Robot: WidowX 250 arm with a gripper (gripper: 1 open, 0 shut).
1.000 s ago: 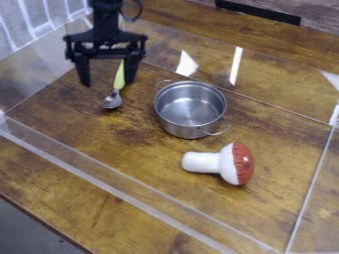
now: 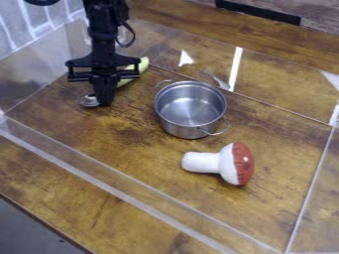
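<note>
The black gripper (image 2: 103,85) is low over the table at the upper left, its tip down at a silver spoon-like head (image 2: 89,101) with a pale green handle (image 2: 133,73) behind it. Its fingers look close together; whether anything is between them cannot be made out. A steel pot (image 2: 189,107) with side handles stands right of the gripper. A white mushroom-like object with a red speckled cap (image 2: 236,164) lies on its side at the lower right.
The wooden table (image 2: 106,179) is otherwise bare at the lower left and right. Clear panel-like edges run around the work area.
The gripper has come lower and its fingers have drawn together over the utensil. The silver head now shows further left. The pot and red-capped object are unchanged.
</note>
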